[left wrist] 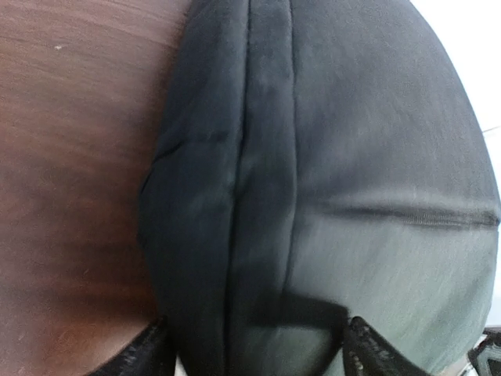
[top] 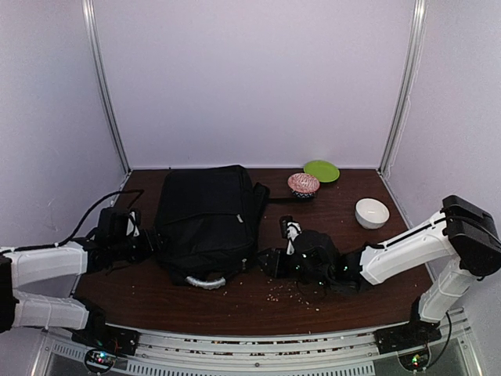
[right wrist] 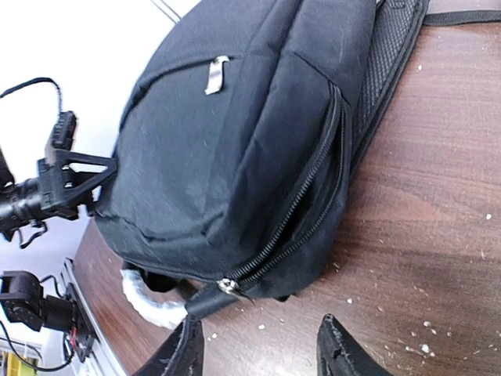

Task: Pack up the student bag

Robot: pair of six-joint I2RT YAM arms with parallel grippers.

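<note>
A black backpack [top: 205,211] lies on the left half of the table, its pale-wrapped handle [top: 207,282] toward the front edge. In the right wrist view a side zipper [right wrist: 293,204] shows, its two tooth rows apart along part of their length; a metal slider [right wrist: 228,286] sits at the lower corner. My left gripper [top: 155,244] is at the bag's left side, its fingers [left wrist: 374,345] spread with black fabric showing between them. To the right of the bag's front corner, my right gripper stands open and empty, apart from the bag.
At the back right are a green plate [top: 322,170] and a patterned bowl [top: 304,183]; a white bowl [top: 372,213] stands nearer the right edge. A strap [top: 290,200] reaches toward the patterned bowl. Small crumbs [top: 293,291] dot the front middle.
</note>
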